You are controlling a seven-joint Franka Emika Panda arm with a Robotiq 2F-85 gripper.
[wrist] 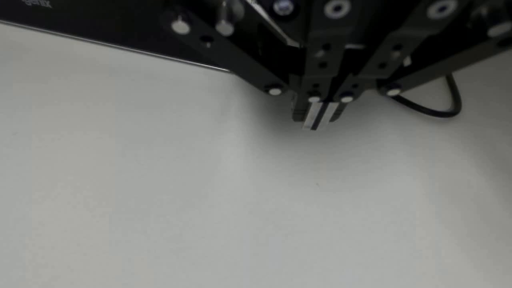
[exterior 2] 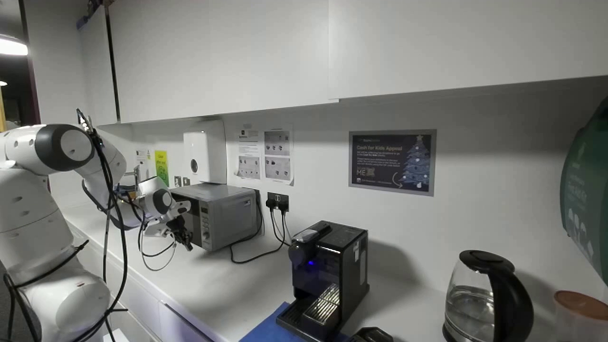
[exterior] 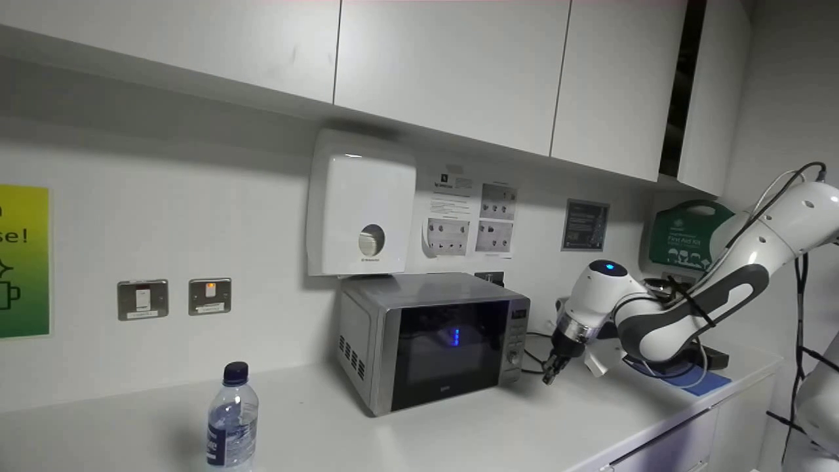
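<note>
My gripper is shut, its two pads together and nothing showing between them. In the first exterior view the gripper [exterior: 548, 379] points down over the white counter, just right of the microwave [exterior: 448, 346]. The microwave's door is closed. From the second exterior view the gripper [exterior 2: 189, 244] hangs by the control-panel side of the microwave [exterior 2: 228, 211], a little in front of it. Below the fingers in the wrist view there is only bare counter [wrist: 192, 192], with the microwave's dark front edge [wrist: 120, 33] at the upper left.
A water bottle [exterior: 233, 421] stands left of the microwave. Farther right are a coffee machine [exterior 2: 330, 273] on a blue mat [exterior 2: 265, 325] and a kettle [exterior 2: 473, 302]. Cables [exterior 2: 256, 256] lie behind the gripper. The counter in front of the microwave is clear.
</note>
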